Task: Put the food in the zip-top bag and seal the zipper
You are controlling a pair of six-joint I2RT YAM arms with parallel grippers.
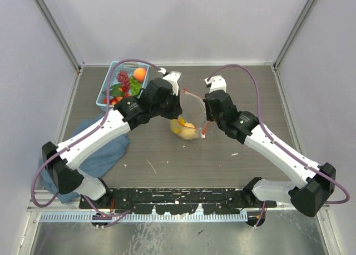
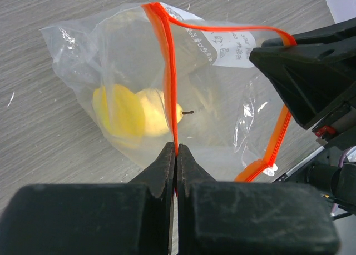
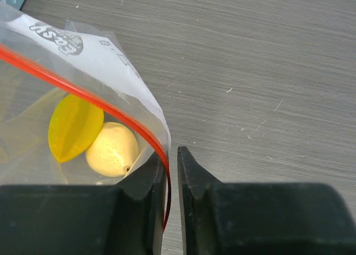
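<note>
The clear zip top bag [image 2: 83,66], with an orange zipper rim [image 2: 169,71], hangs between my two grippers with its mouth spread. Inside it a yellow fruit [image 3: 75,127] and a round pale-yellow fruit [image 3: 113,149] lie side by side. In the left wrist view my left gripper is shut on the zipper rim at one side of the mouth. The fingers of my right gripper stand slightly apart at the opposite side; the rim runs along the left finger [image 3: 146,180], and a narrow gap shows beside the other finger.
A light blue basket [image 1: 102,94] at the back left holds an orange [image 1: 139,74], grapes [image 1: 123,77] and red fruit. A blue cloth [image 1: 105,158] lies at the left. The table's right side is bare.
</note>
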